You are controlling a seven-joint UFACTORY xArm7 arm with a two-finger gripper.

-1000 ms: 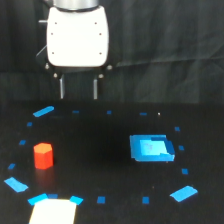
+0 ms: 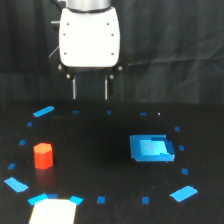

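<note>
High over the far part of the black table hangs my gripper [image 2: 90,98], below its white housing. Its two thin fingers point down, well apart, with only dark background between them. On the left of the table sits a small orange-red block [image 2: 43,156], lower in the view than the gripper and clear of it. To the right lies a square blue tray [image 2: 134,148] with a lighter blue patch inside. The gripper touches neither of them.
Blue tape strips [image 2: 43,111] and small blue squares mark the dark tabletop. A pale block-like shape [image 2: 53,212] is cut off by the bottom edge at left. Between the orange-red block and the tray the surface is bare.
The gripper has shifted a little to the right and slightly lower in the view, its fingers still apart. The orange-red block and the blue tray have not moved.
</note>
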